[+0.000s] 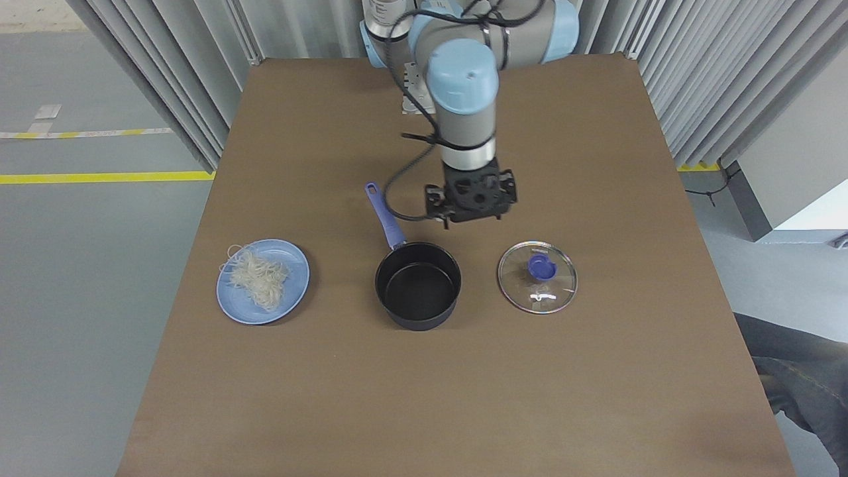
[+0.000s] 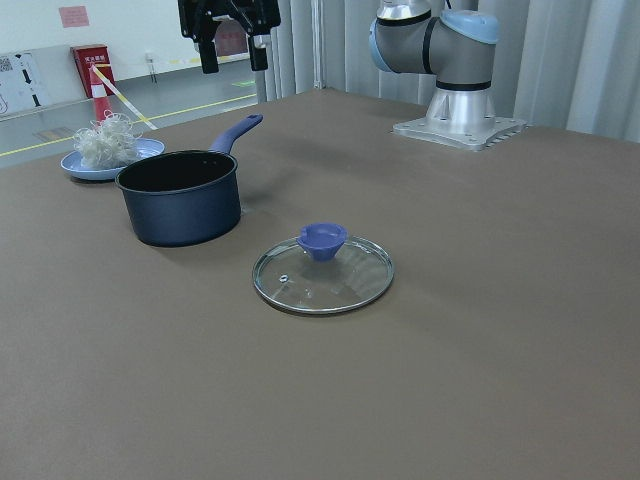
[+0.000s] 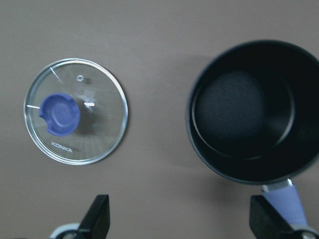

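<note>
A black saucepan with a blue handle stands mid-table. A glass lid with a blue knob lies flat to its right in the front view. A blue plate holding white stringy strands sits left of the pan. My gripper is raised above the table behind the pan, open, with pan and lid below it in the wrist view; nothing shows between its fingers.
The brown tabletop is clear in front of the objects and at its edges. The white base plate stands at the back. A person's leg shows beside the table's right edge.
</note>
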